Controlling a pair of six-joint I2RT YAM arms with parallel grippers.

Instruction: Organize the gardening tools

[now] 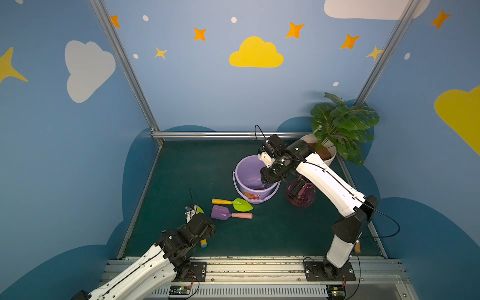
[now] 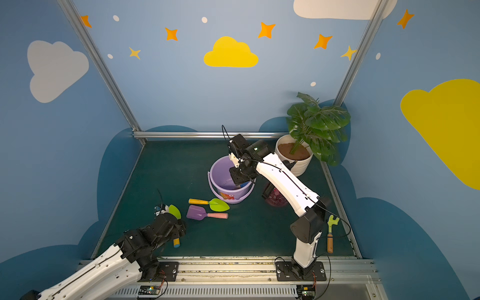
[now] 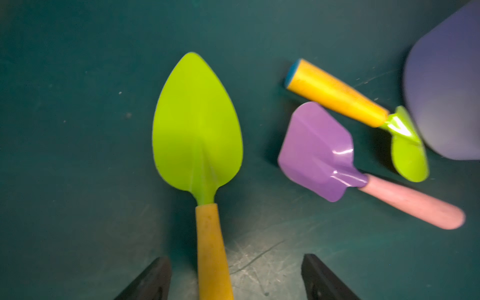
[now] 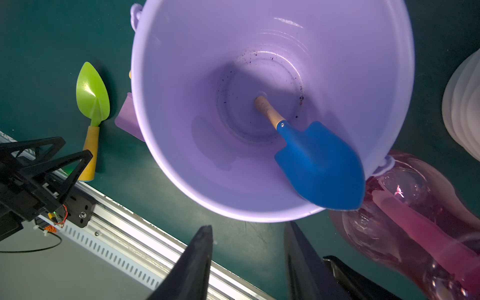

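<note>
A blue shovel (image 4: 325, 165) stands inside the purple bucket (image 4: 170, 115), its blade leaning on the rim. My right gripper hovers over the bucket's near rim, part open and empty. Over the front-left floor, my left gripper is open; the yellow handle of a green trowel (image 3: 197, 125) shows between its fingers, not gripped. Right of it lie a purple shovel with pink handle (image 3: 320, 150) and a second green trowel with yellow handle (image 3: 340, 95), close to the bucket. A green hand rake (image 2: 331, 235) with brown handle lies at the far right.
A pink transparent watering can (image 4: 415, 220) stands right beside the bucket. Behind it is a potted plant (image 2: 295, 150) with wide leaves. Floor at the back left is clear.
</note>
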